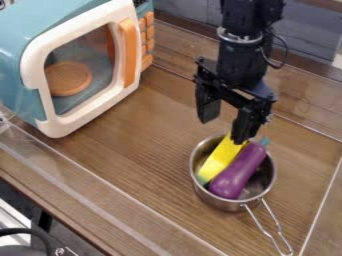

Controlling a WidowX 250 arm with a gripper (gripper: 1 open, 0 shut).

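Note:
The black gripper (225, 116) hangs open above a steel pot (218, 197), its fingers spread over the pot's back part. In the pot lie a yellow banana-like object (218, 156) and a purple eggplant (238, 172), side by side and slanting. The gripper's fingers are above the upper end of the yellow object; whether they touch it I cannot tell.
A toy microwave (60, 30) with an orange handle and an orange plate inside stands at the upper left. The wooden counter (120, 170) is clear left of the pot. The pot's wire handle reaches toward the front right. A wall runs along the back.

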